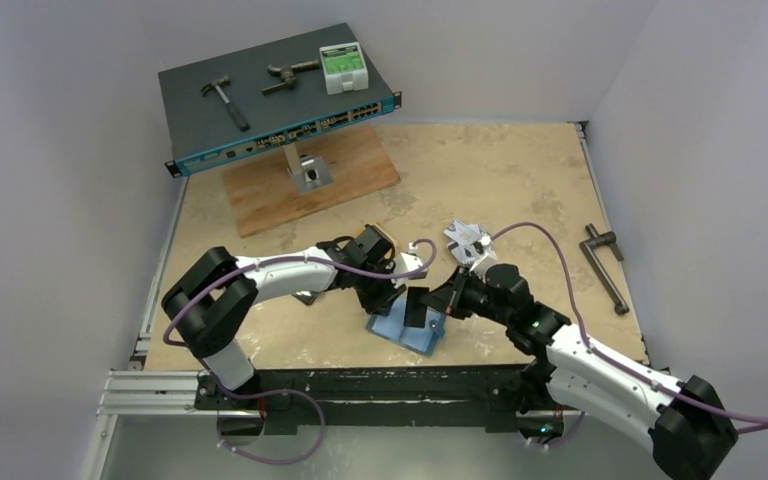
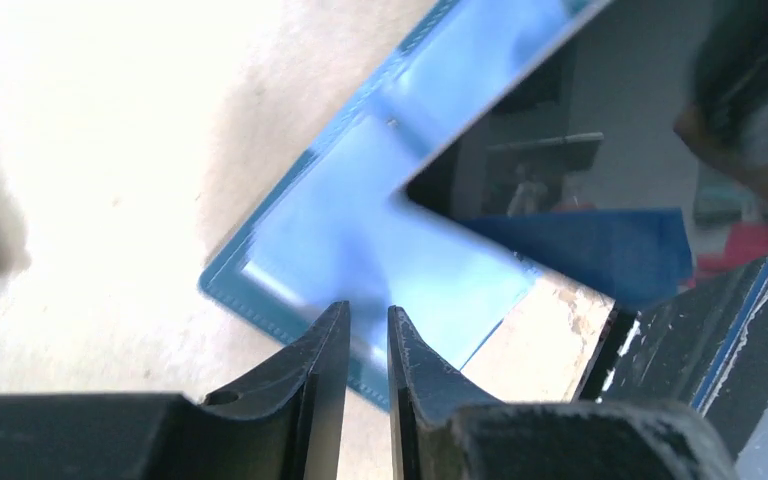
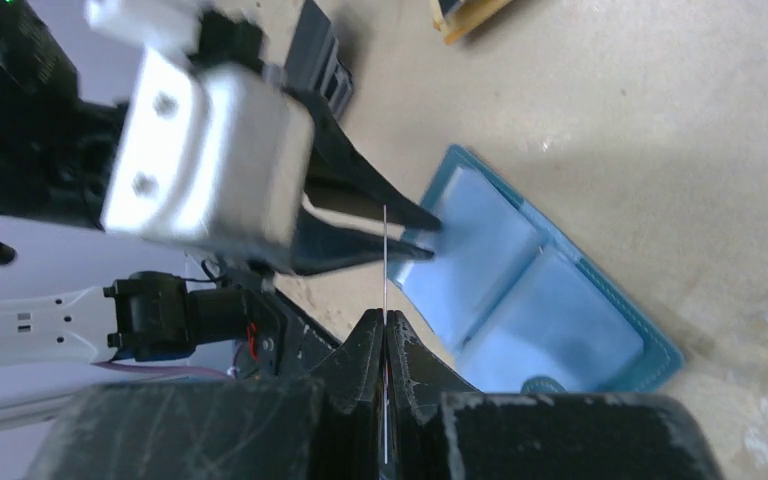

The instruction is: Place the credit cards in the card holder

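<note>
A dark, glossy card (image 1: 416,307) hangs over the light-blue card holder (image 1: 390,327), held by my right gripper (image 1: 434,299). Seen edge-on in the right wrist view, the card (image 3: 385,270) is a thin line between the shut fingertips. Its broad face (image 2: 560,170) fills the upper right of the left wrist view, with blue and red at its lower edge. The holder (image 3: 560,310) lies spread on the table with two pale panels. My left gripper is slightly open above one end of it, empty.
A yellow-edged item (image 3: 470,20) lies behind the left arm. A crumpled silvery thing (image 1: 467,240) is beyond the right gripper, and a metal pipe tool (image 1: 608,268) lies far right. A dark shelf (image 1: 280,85) stands at the back left. The right half of the table is largely clear.
</note>
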